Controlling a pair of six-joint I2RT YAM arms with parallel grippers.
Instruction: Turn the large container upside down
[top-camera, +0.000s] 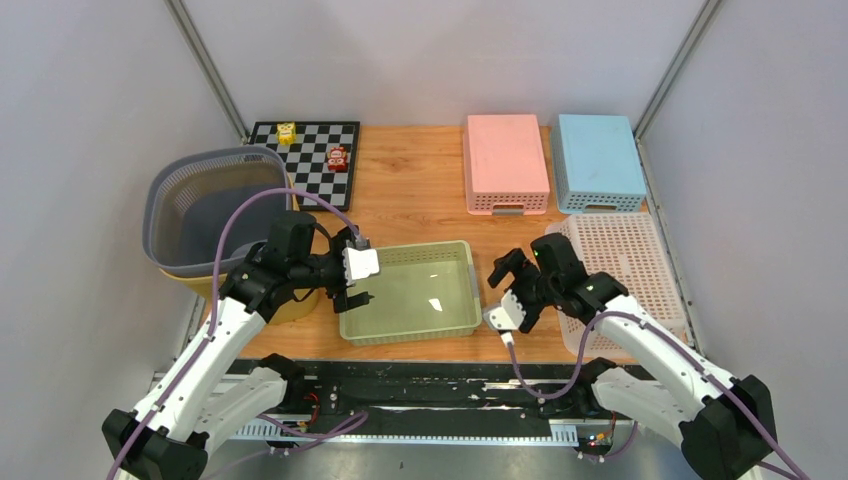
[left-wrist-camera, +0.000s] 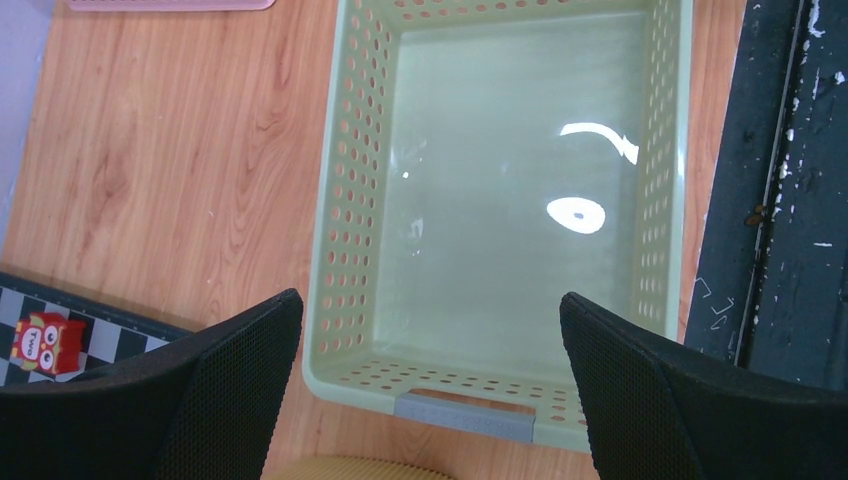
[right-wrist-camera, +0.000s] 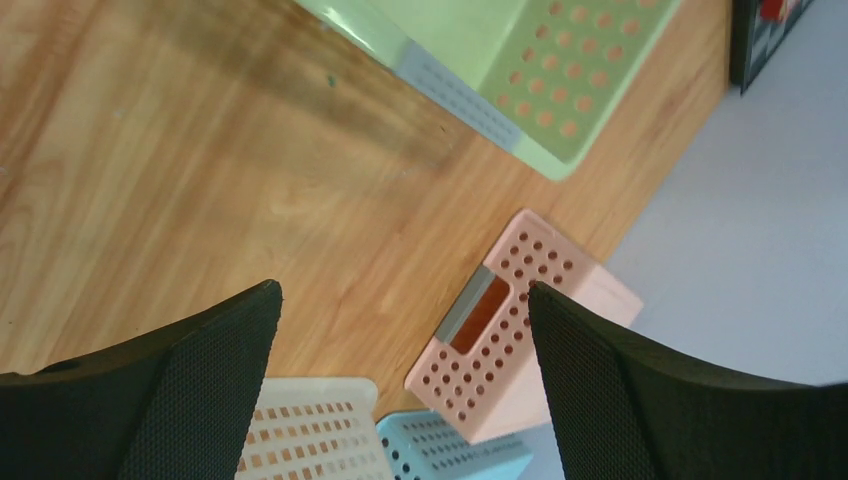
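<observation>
The green basket (top-camera: 410, 290) lies right side up on the wooden table, empty, its open top facing me. My left gripper (top-camera: 362, 272) is open above its left end; in the left wrist view the basket's near rim with a grey handle (left-wrist-camera: 465, 417) shows between the spread fingers. To the right of the basket, apart from it, my right gripper (top-camera: 498, 292) stands open with nothing between its fingers. In the right wrist view the basket's other grey handle (right-wrist-camera: 455, 95) shows beyond the fingertips.
A pink basket (top-camera: 505, 155) and a blue basket (top-camera: 600, 165) sit upside down at the back right. The white basket (top-camera: 625, 255) lies under my right arm. At left stand a grey bin (top-camera: 215, 160) and a chessboard (top-camera: 335, 185). The table's back middle is clear.
</observation>
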